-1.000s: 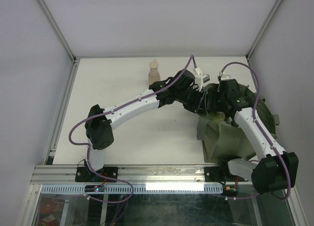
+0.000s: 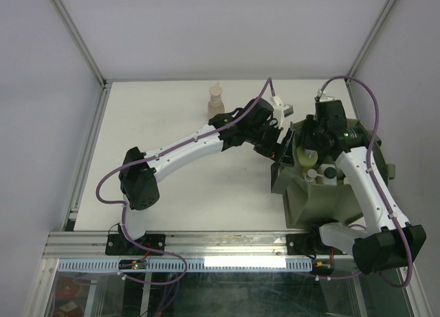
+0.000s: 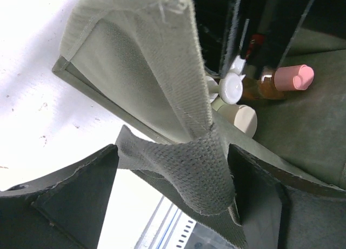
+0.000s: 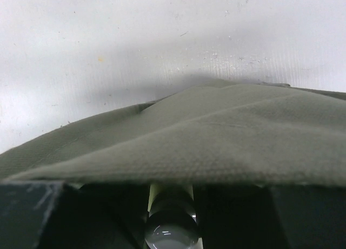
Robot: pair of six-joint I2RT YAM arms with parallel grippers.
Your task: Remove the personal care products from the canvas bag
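The olive canvas bag (image 2: 323,203) stands at the right, its mouth showing several products. My left gripper is open, fingers spread on either side of a folded bag edge (image 3: 178,157). My right gripper (image 2: 311,139) reaches inside the bag. In its wrist view the fingers (image 4: 238,216) flank a bottle with a dark glossy cap (image 4: 172,230); whether they grip it cannot be told. Near that gripper in the top view is a yellowish item (image 2: 307,158). A white-topped item (image 2: 327,172) lies by the near rim. A pink-capped bottle (image 3: 293,78) shows inside the bag.
A beige pump bottle (image 2: 215,102) stands at the back of the white table (image 2: 158,111). The left and middle of the table are otherwise clear. Canvas (image 4: 216,135) fills the middle of the right wrist view.
My right arm has shifted right, and more products show in the bag's mouth. The left fingers have spread and the bag's left edge has moved slightly. The left arm is otherwise still.
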